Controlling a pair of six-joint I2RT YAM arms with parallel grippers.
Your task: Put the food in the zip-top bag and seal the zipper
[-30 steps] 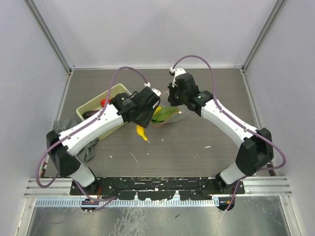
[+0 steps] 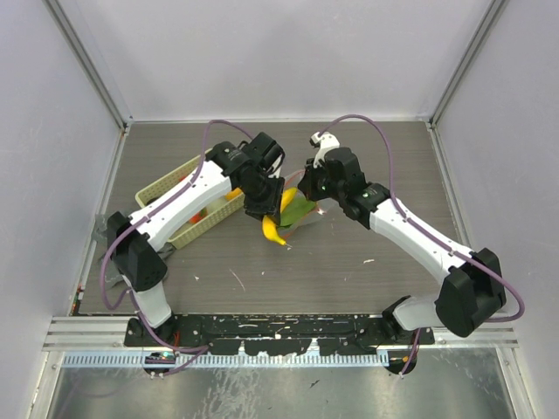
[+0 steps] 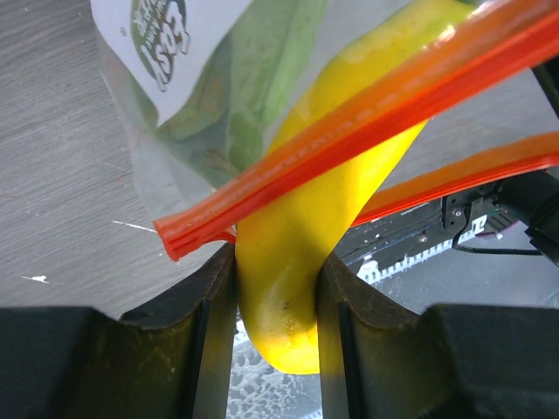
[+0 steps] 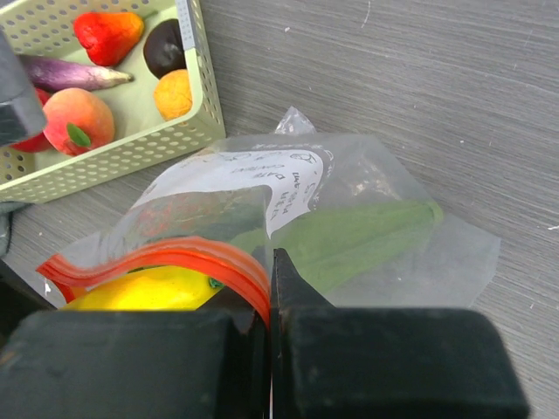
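Observation:
A clear zip top bag (image 4: 367, 175) with an orange-red zipper edge (image 4: 201, 253) lies with its mouth spread, a long green vegetable (image 4: 362, 240) inside. My right gripper is shut on the bag's rim at one side of the mouth. The yellow banana (image 3: 301, 236) is gripped near one end by my left gripper. Its far part lies within the mouth, behind the front zipper strip (image 3: 367, 113). The held end sticks out, and in the top view the banana (image 2: 272, 231) shows below the left gripper.
A pale green basket (image 4: 196, 131) with several foods, among them a peach (image 4: 79, 120) and an orange fruit (image 4: 173, 94), stands left of the bag. Grey cloth lies beside it. Table to the right and front is clear.
My left gripper has carried the banana rightward, from outside the bag into its mouth. The right gripper has shifted slightly right, still on the rim.

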